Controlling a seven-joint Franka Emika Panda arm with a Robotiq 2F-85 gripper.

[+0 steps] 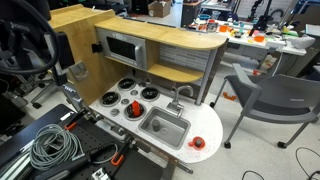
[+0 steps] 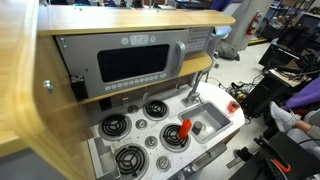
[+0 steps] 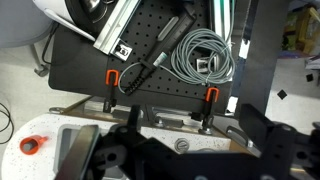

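Note:
My gripper stands open in the wrist view, with nothing between its dark fingers. It hangs over the robot's base plate near the toy kitchen's front edge. A red object (image 2: 185, 130) stands on the stovetop among the black burners. Inside the grey sink (image 1: 181, 136) is a small grey cup (image 1: 156, 126). A round red item (image 1: 198, 142) lies on the white counter right of the sink; the wrist view shows this red item (image 3: 29, 145) at lower left. The microwave (image 2: 135, 62) above the stove has its door shut.
A coiled grey cable (image 3: 203, 55) lies on the black base plate (image 3: 75, 62). The faucet (image 1: 180, 95) rises behind the sink, below the wooden shelf (image 1: 175, 72). A grey chair (image 1: 270, 100) stands to the right. Bare counter surrounds the round red item.

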